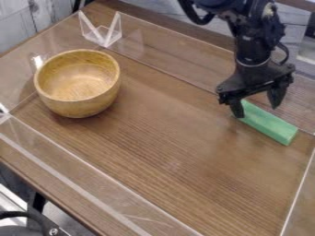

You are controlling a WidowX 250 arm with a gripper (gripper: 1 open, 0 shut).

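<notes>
My black gripper (252, 97) hangs over the right side of the wooden table, open, with its fingers just above and beside the far end of a green rectangular block (271, 126). The block lies flat and angled, its upper-left end partly behind the gripper.
A yellow bowl (76, 82) sits on the left of the table. A clear wire-like holder (102, 29) stands at the back left. Black cables (18, 221) show at the lower left corner. The middle and front of the table (147, 166) are bare.
</notes>
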